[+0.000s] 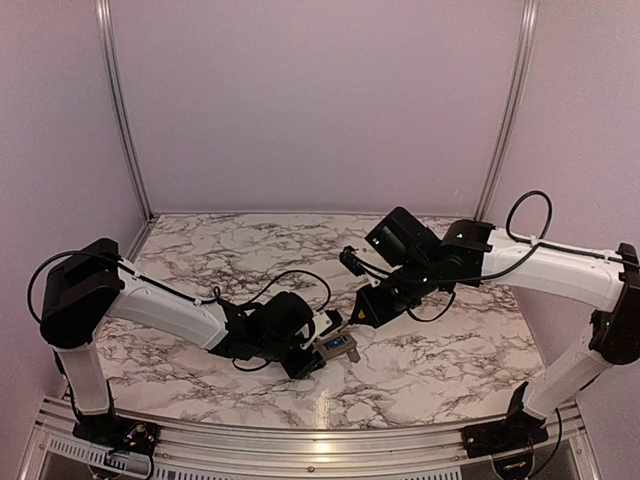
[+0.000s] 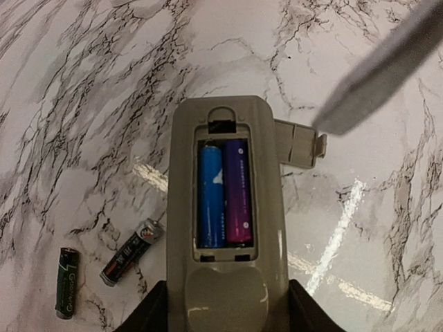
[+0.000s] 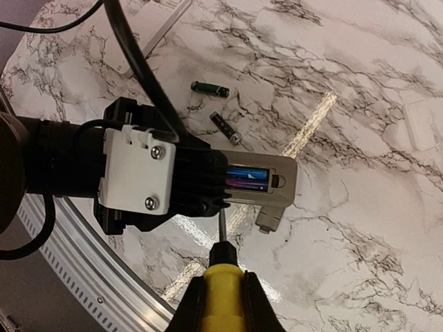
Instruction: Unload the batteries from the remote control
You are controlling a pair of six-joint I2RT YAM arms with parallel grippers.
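Observation:
My left gripper is shut on the grey remote, whose battery bay shows a blue battery and a purple battery. The cover sits open beside it. My right gripper is shut on a yellow-handled screwdriver; in the left wrist view its blurred shaft hangs above and right of the remote, apart from the batteries.
Two loose batteries, a dark green one and a black one, lie left of the remote. A white object lies farther back. The marble table is open to the right.

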